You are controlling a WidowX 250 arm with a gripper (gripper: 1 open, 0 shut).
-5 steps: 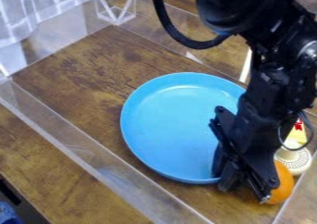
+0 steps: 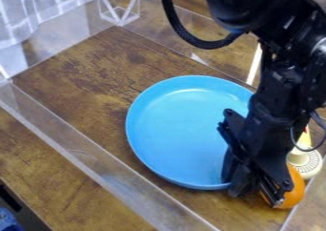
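My gripper (image 2: pixel 254 178) is low at the right, over the right rim of a blue plate (image 2: pixel 178 130). Its fingertips are down by the plate's edge, beside an orange object (image 2: pixel 289 194); they look close together, though what lies between them is hidden by the black housing. Behind the gripper, partly hidden, are a white round item (image 2: pixel 306 161) and something yellow and red at the right edge.
Clear plastic walls edge the wooden surface (image 2: pixel 90 73) at the left and back. The wood left of the plate is bare. A blue object (image 2: pixel 7 219) sits at the bottom left corner.
My gripper has shifted very slightly to the right near the plate's rim; the plate and the orange object have moved slightly with it.
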